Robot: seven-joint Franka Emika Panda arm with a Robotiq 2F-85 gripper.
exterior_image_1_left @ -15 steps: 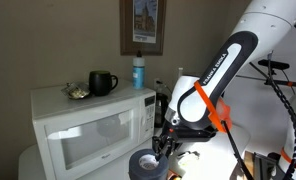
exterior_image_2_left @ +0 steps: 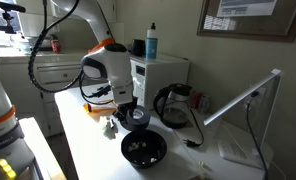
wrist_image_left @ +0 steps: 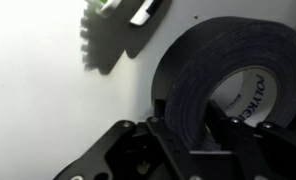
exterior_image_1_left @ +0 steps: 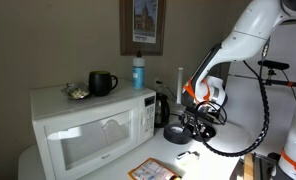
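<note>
A dark roll of tape (wrist_image_left: 193, 75) with a white printed core fills the right side of the wrist view. My gripper is shut on the wall of the roll, one finger to each side of it. In exterior view 2 the tape roll (exterior_image_2_left: 137, 119) hangs from the gripper (exterior_image_2_left: 124, 108), just behind the black pan (exterior_image_2_left: 144, 162) as seen from there. Exterior view 1 has the tape roll (exterior_image_1_left: 174, 136) to the right of the microwave. How high it is above the table cannot be told.
A white microwave (exterior_image_1_left: 98, 132) carries a black mug (exterior_image_1_left: 100, 83), a crumpled foil packet (exterior_image_1_left: 75, 91) and a blue bottle (exterior_image_1_left: 139, 77). A glass kettle (exterior_image_2_left: 172, 105) stands behind the pan. Small items, including a white-and-green one (exterior_image_2_left: 110, 127), lie near the arm.
In exterior view 1 the arm has carried the tape roll rightward and farther back, from the front of the table to near the pan. The roll has stayed in the gripper.
</note>
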